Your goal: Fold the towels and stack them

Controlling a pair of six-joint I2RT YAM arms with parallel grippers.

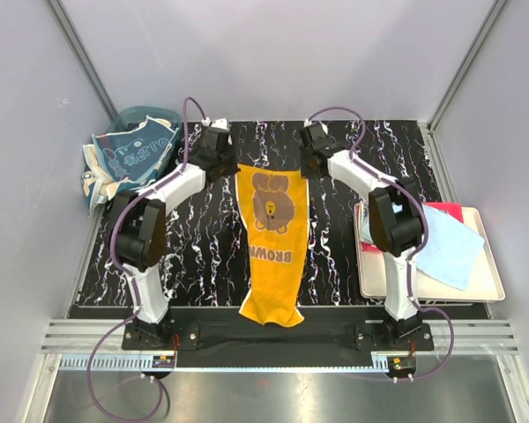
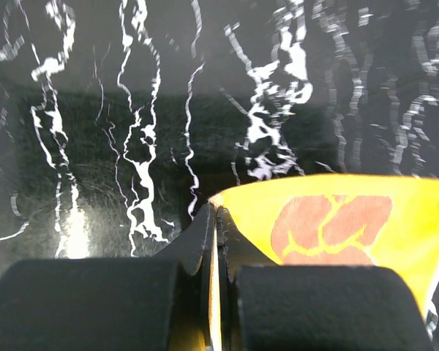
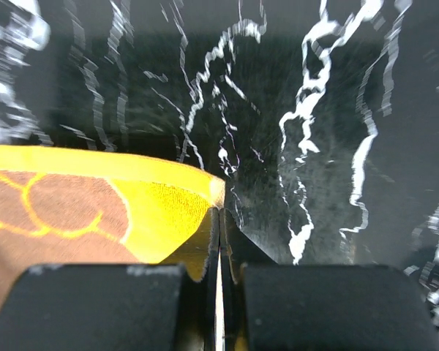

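A yellow towel (image 1: 269,247) with a brown bear and BROWN lettering stretches lengthwise down the middle of the table, its lower end over the front edge. My left gripper is shut on its upper left corner. My right gripper is shut on the upper right corner, seen at the centre of the right wrist view. The top edge between them lies fairly straight.
A teal bin (image 1: 138,118) with blue-and-white towels (image 1: 128,159) stands at the back left. A beige tray (image 1: 472,288) holding light blue (image 1: 445,251) and red cloths is at the right. Bare dark marble surrounds the yellow towel.
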